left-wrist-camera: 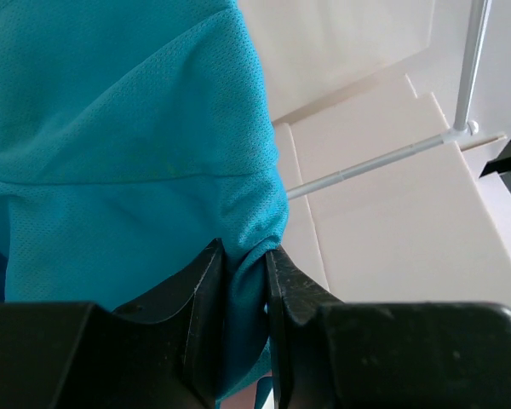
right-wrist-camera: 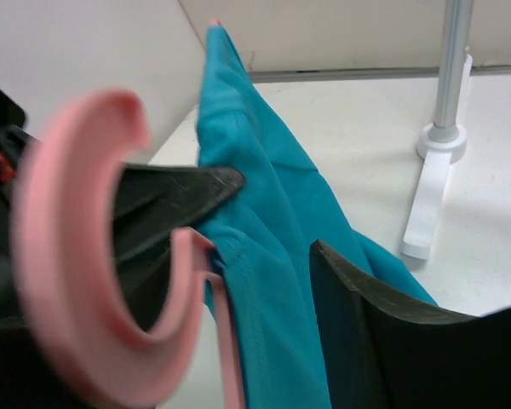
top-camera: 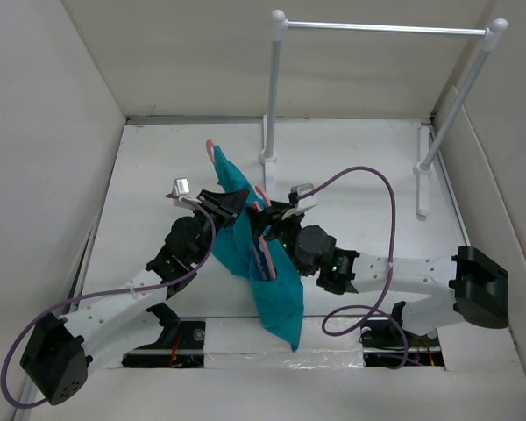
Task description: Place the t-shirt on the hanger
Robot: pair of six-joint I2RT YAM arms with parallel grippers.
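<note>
The teal t shirt [top-camera: 276,307] hangs from my left gripper [top-camera: 236,201], which is shut on its bunched cloth; the left wrist view shows the fabric [left-wrist-camera: 119,145] pinched between the fingers. A pink hanger [right-wrist-camera: 77,247] is within the shirt, its hook large and blurred close to the right wrist camera, with a pink strip running down the cloth. My right gripper [top-camera: 267,219] is open around the hook area, right beside the left gripper; its finger [right-wrist-camera: 383,349] lies in front of the shirt.
A white rack with a horizontal bar [top-camera: 377,28] and two uprights stands at the back right, its feet [top-camera: 422,189] on the white floor. Walls enclose the sides and back. The floor left of the shirt and under the bar is clear.
</note>
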